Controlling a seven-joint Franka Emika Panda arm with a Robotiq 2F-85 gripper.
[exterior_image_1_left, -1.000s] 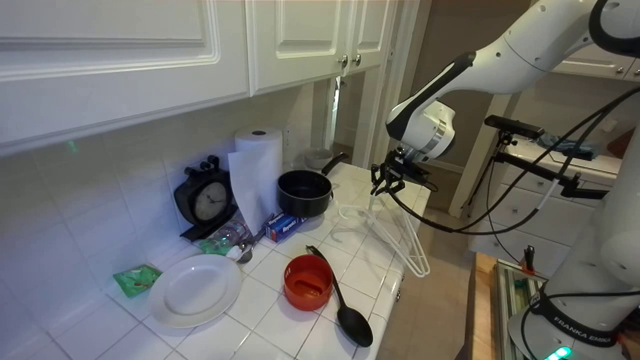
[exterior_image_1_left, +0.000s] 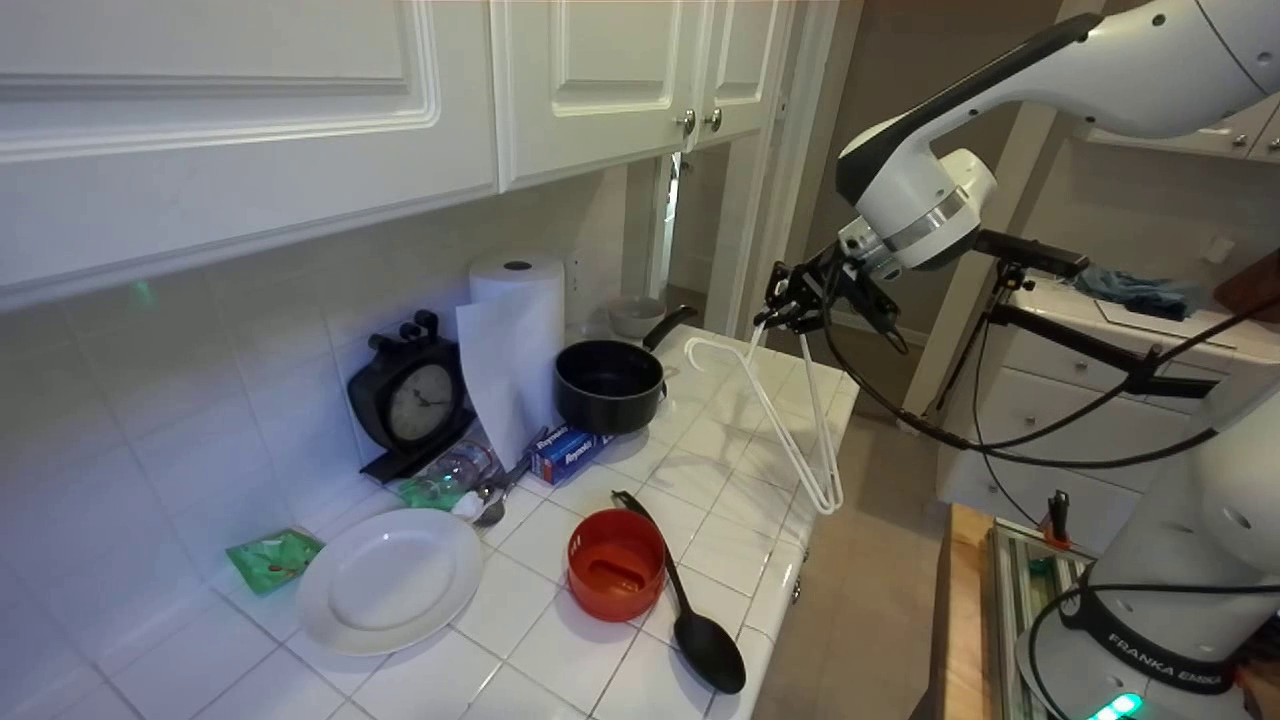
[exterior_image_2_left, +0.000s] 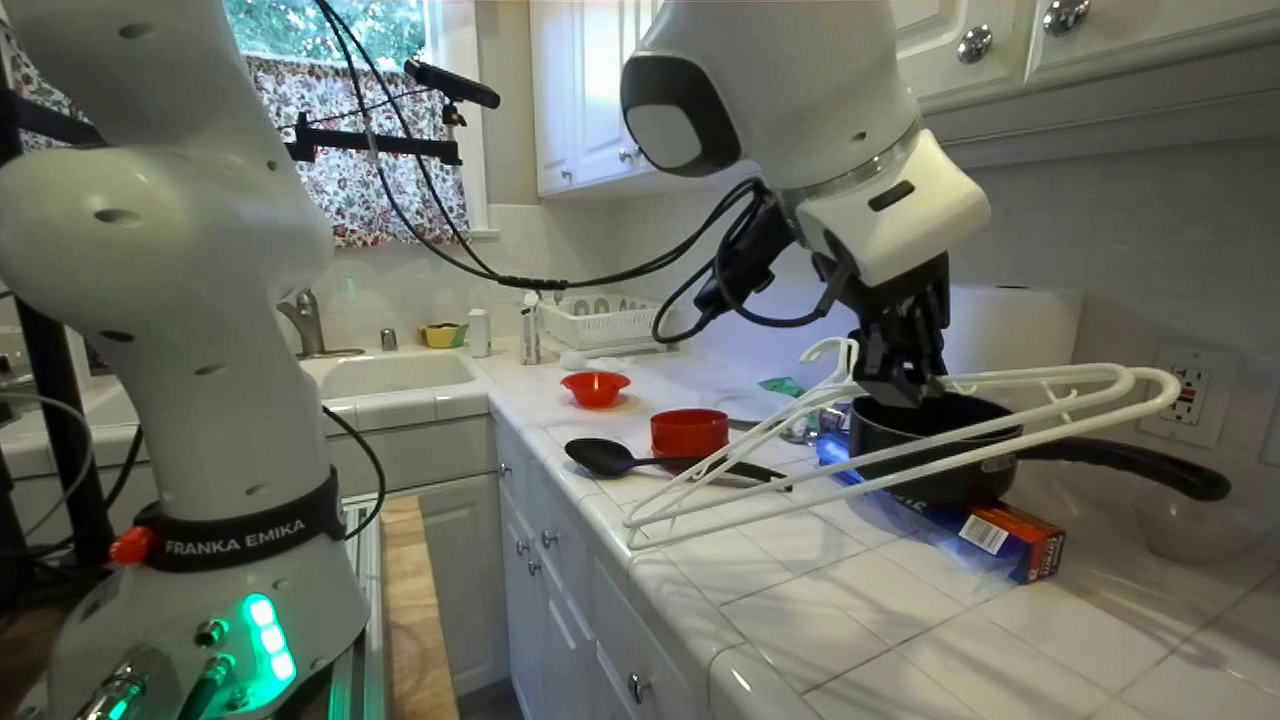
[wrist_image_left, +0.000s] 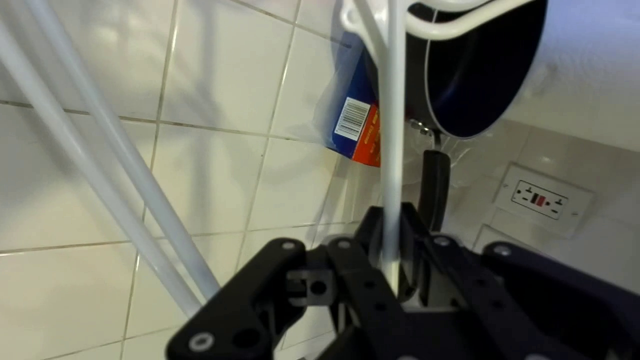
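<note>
My gripper (exterior_image_1_left: 768, 322) is shut on two white plastic hangers (exterior_image_1_left: 780, 420) and holds them in the air above the right end of the counter. In the wrist view, one white bar of the hangers runs between the fingers, while two more bars cross on the left. The hangers reach across in front of the black pot in exterior view 2, their far ends hanging over the counter's front edge. A hook shows at the side toward the pot in exterior view 1.
A black pot (exterior_image_1_left: 609, 384), a Reynolds box (exterior_image_1_left: 566, 454) and a paper towel roll (exterior_image_1_left: 518, 348) stand by the wall. Nearer are a red cup (exterior_image_1_left: 615, 564), a black spoon (exterior_image_1_left: 708, 648) and a white plate (exterior_image_1_left: 390, 582). Cabinets (exterior_image_1_left: 600, 84) hang overhead.
The gripper has risen and shifted slightly right, lifting the hangers higher off the counter. Objects on the counter have stayed where they were.
</note>
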